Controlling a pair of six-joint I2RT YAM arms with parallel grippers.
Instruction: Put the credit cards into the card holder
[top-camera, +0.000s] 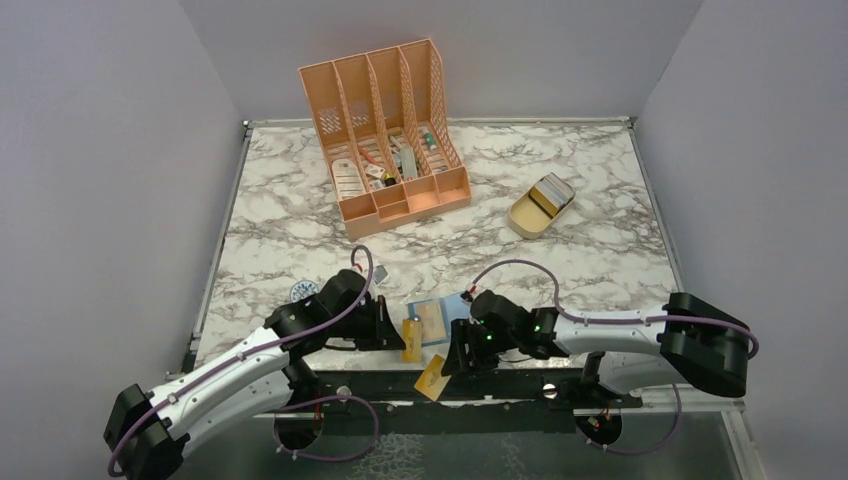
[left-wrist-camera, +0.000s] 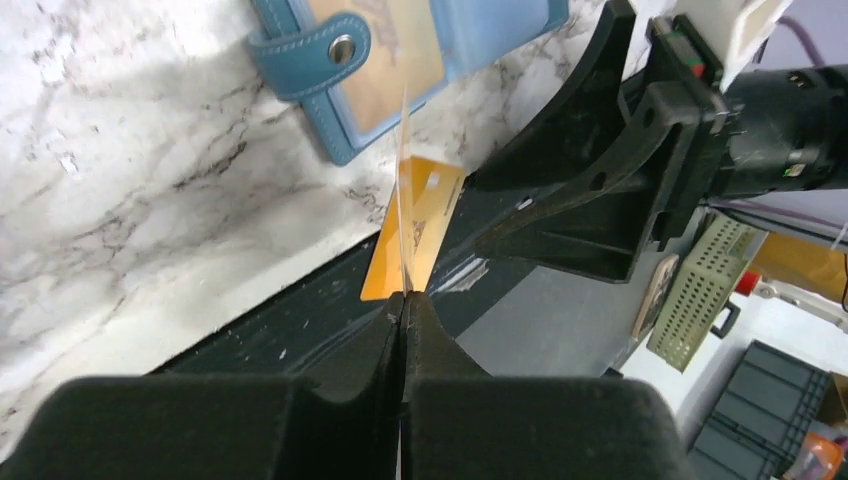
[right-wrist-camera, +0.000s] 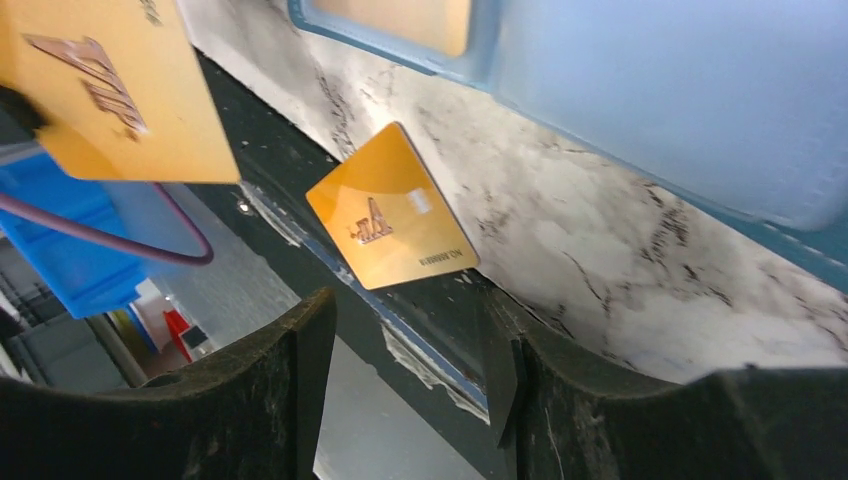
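Observation:
A yellow credit card (right-wrist-camera: 395, 215) lies flat on the table's dark front edge, apart from the holder, its far corner on the marble. My open right gripper is close to this card in the top view, with empty fingers (right-wrist-camera: 310, 350). The left gripper is shut on a second yellow credit card (top-camera: 411, 341), which shows edge-on in the left wrist view. Beyond the lying card is the opened blue card holder (right-wrist-camera: 680, 90). A card sits in its left clear pocket (left-wrist-camera: 385, 40); the right pocket (left-wrist-camera: 480, 30) looks empty.
An orange divided organizer (top-camera: 400, 212) stands at the back left. A beige box (top-camera: 528, 218) with several cards sits at the back right. A round blue-and-white item (top-camera: 303, 290) lies by the left arm. Marble between is clear.

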